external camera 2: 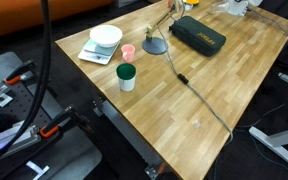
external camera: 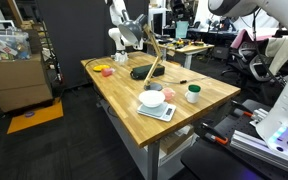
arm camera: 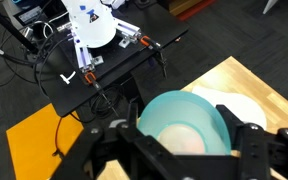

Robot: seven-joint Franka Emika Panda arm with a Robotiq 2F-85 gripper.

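A teal-rimmed cup (arm camera: 222, 128) fills the lower middle of the wrist view, its mouth towards the camera and its inside pale. My gripper is shut on it, with dark fingers (arm camera: 76, 153) to either side. The cup hides part of the table below. A white mug with a green inside (external camera 2: 126, 79) stands upright near the table edge, apart from a pink cup (external camera 2: 127, 51). Beside them, a white bowl (external camera 2: 105, 35) rests on a flat pale object (external camera 2: 91, 53).
A lamp base (external camera 2: 154, 46) and a dark green case (external camera 2: 198, 36) stand farther along the wooden table (external camera 2: 179, 125). A cable (external camera 2: 213, 109) crosses the tabletop. Bare wood lies beyond the mug. An orange panel (arm camera: 39, 148) shows on the floor.
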